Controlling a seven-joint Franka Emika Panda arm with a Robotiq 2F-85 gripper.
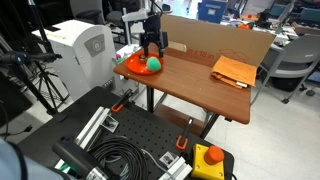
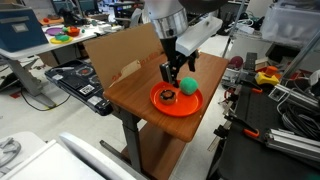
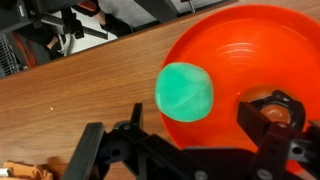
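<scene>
An orange-red plate rests at the left end of the wooden table, with a rounded green object at its edge. In the wrist view, the green object covers part of the plate's rim. A small brown-and-dark item lies on the plate too; its dark ring-like shape shows at the right of the wrist view. My gripper is open above the plate, its fingers spread to either side of the green object in that view. Nothing is held between them.
An orange cloth lies flat towards the table's right side. Upright cardboard lines the back edge. Bare wood stretches between the plate and the cloth.
</scene>
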